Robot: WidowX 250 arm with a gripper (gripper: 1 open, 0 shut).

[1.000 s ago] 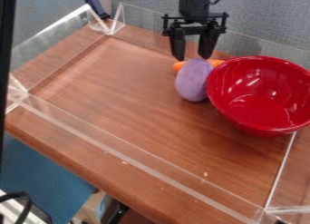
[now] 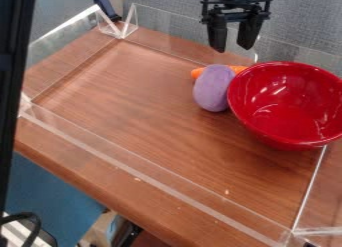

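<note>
My gripper (image 2: 234, 33) hangs at the top centre of the camera view, open, its two dark fingers apart with nothing visible between them. Below it lie an orange carrot (image 2: 201, 72) and a purple eggplant-like object (image 2: 211, 91), which partly covers the carrot. To their right sits a large red bowl (image 2: 286, 103), touching or very close to the purple object. The bowl's interior looks empty.
A wooden tabletop (image 2: 120, 121) is bordered by clear low walls, with free room on the left and front. A dark blue object (image 2: 104, 5) sits at the back-left corner outside the wall.
My gripper has risen and shifted slightly to the right, away from the purple object and the carrot. The objects on the table have not visibly moved.
</note>
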